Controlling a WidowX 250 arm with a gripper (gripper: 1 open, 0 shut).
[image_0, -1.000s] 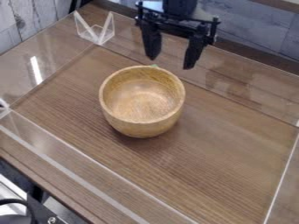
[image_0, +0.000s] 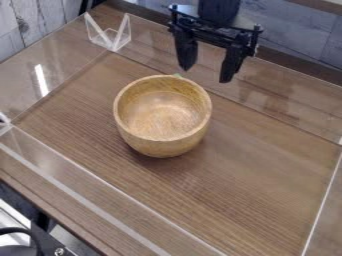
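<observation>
My black gripper (image_0: 210, 58) hangs at the top centre, open, its two dark fingers pointing down with a gap between them. Below it, slightly left, a round tan bowl (image_0: 162, 127) stands on the wooden table (image_0: 227, 200). A small pale piece (image_0: 175, 76) lies just behind the bowl's rim.
A white wire-like object (image_0: 110, 32) stands at the upper left, near a patterned wall. A dark round object (image_0: 19, 246) is at the bottom left corner. The right and front of the table are clear.
My gripper has shifted slightly right and its fingers look a little differently angled. The bowl has not moved.
</observation>
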